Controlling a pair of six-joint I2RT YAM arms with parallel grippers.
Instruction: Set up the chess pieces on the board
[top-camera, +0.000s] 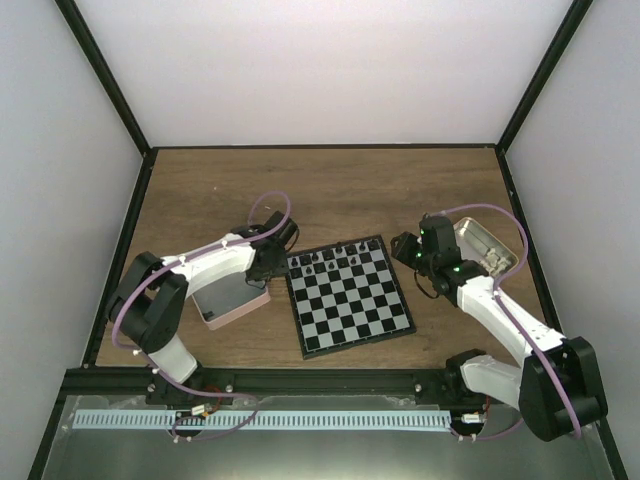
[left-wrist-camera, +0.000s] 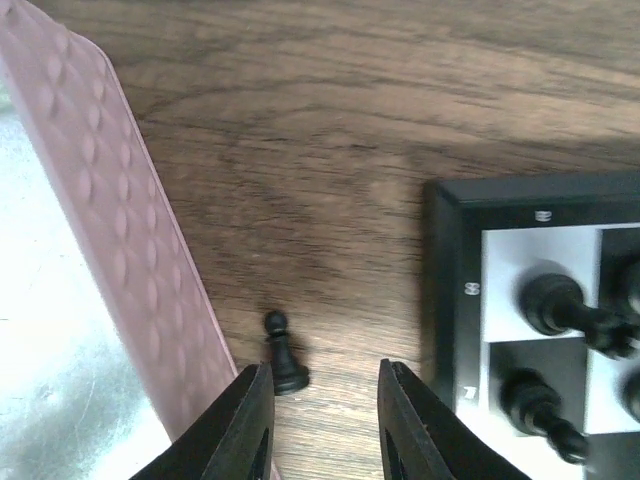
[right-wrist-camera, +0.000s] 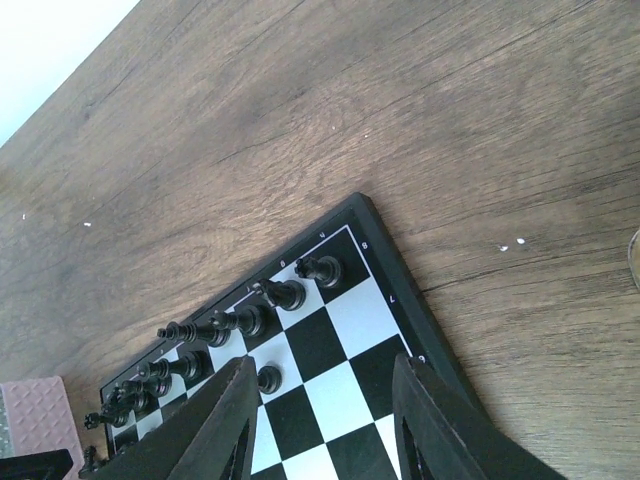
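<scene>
The chessboard (top-camera: 345, 300) holds black pieces along its far side, seen closely in the right wrist view, including a black piece (right-wrist-camera: 320, 270) at the corner. My left gripper is open above the gap between the pink box (left-wrist-camera: 120, 220) and the board, where a small black pawn (left-wrist-camera: 285, 360) lies on its side on the wood. My right gripper is open over the board's right side, with nothing seen between its fingers.
A light tray (top-camera: 485, 245) with pale pieces sits at the right. The wood (top-camera: 300, 190) behind the board is clear.
</scene>
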